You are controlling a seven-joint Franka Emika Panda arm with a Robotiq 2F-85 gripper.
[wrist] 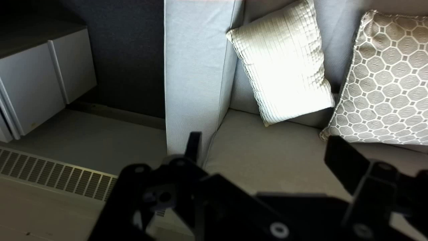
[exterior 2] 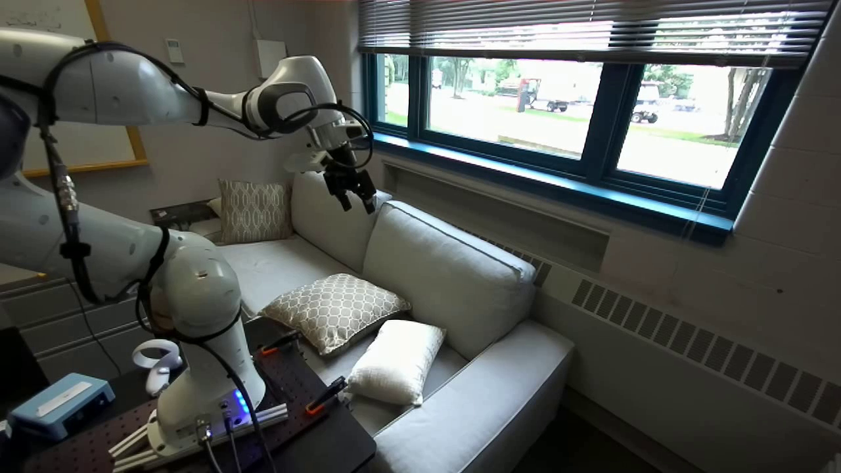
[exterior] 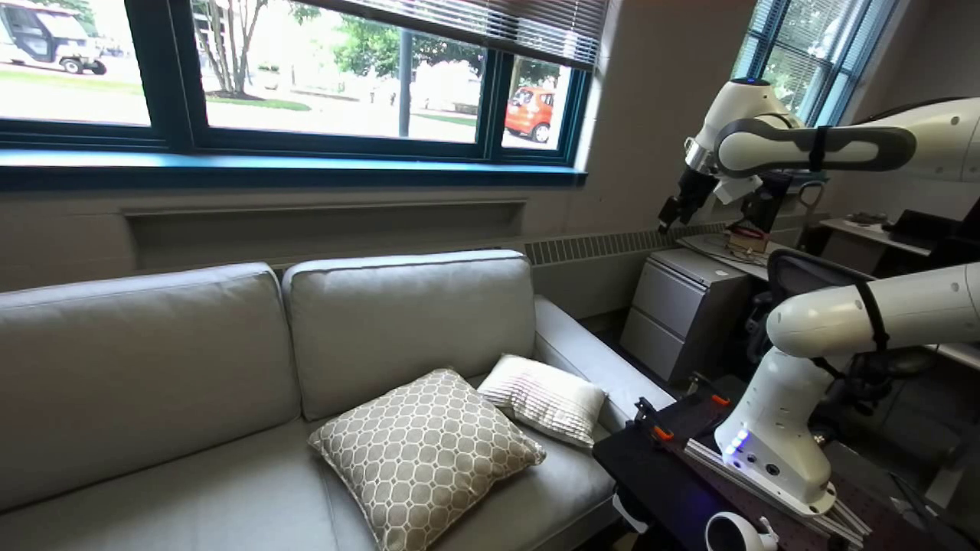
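My gripper is open, its two dark fingers wide apart with nothing between them. In the second exterior view the gripper (exterior 2: 359, 206) hangs high above the sofa, pointing downward. A small white ribbed pillow (wrist: 285, 64) lies on the sofa seat close to the armrest, well clear of the fingers. Beside it rests a larger beige pillow (wrist: 387, 82) with a white lattice pattern, partly cut off by the wrist view's right edge. Both the white pillow (exterior: 543, 396) and the patterned pillow (exterior: 427, 454) show fully in the first exterior view.
The sofa armrest (wrist: 196, 72) stands beside the white pillow. Another patterned pillow (exterior 2: 254, 211) sits at the sofa's far end. A grey cabinet (exterior: 684, 303) is beyond the armrest. The robot's black table (exterior 2: 335, 429) adjoins the sofa. Much of the seat is bare.
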